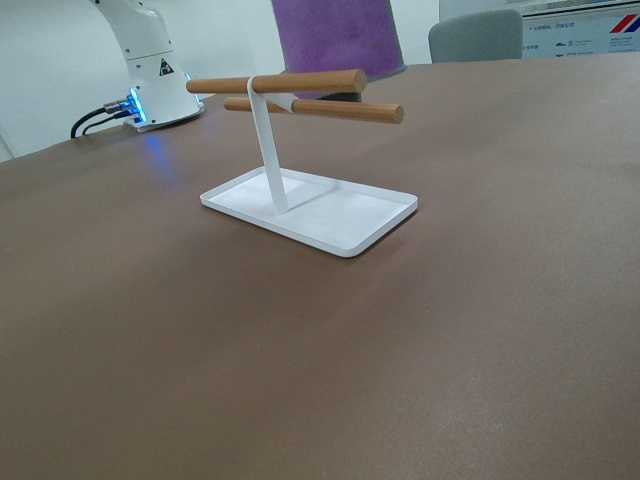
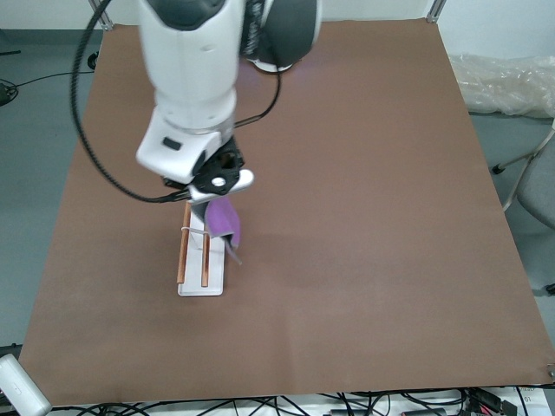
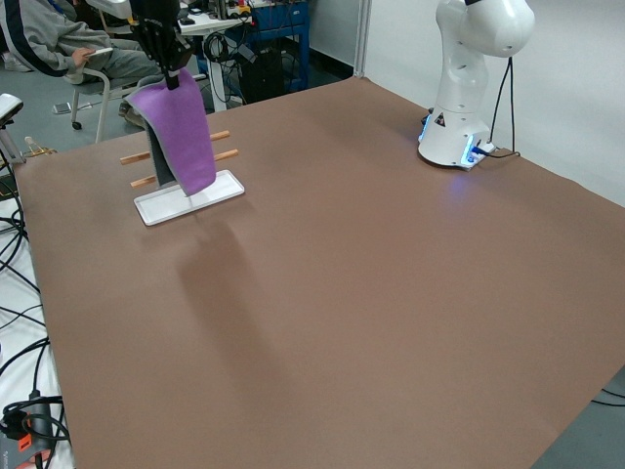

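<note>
A purple cloth [image 3: 186, 137] with a grey side hangs from my gripper [image 3: 172, 80], which is shut on it. In the left view the cloth [image 2: 222, 219] is over the far part of a rack; in the top view it [image 1: 335, 35] shows behind the rack. The rack has two wooden bars [image 1: 280, 82] on a white upright [image 1: 269, 160] and a white tray base [image 2: 200, 289]. Whether the cloth touches the bars is unclear.
The brown tabletop [image 3: 342, 313] is clear around the rack. The white arm base [image 3: 451, 137] stands at the wall edge. Cables [image 2: 364, 403] lie beyond the near edge in the left view.
</note>
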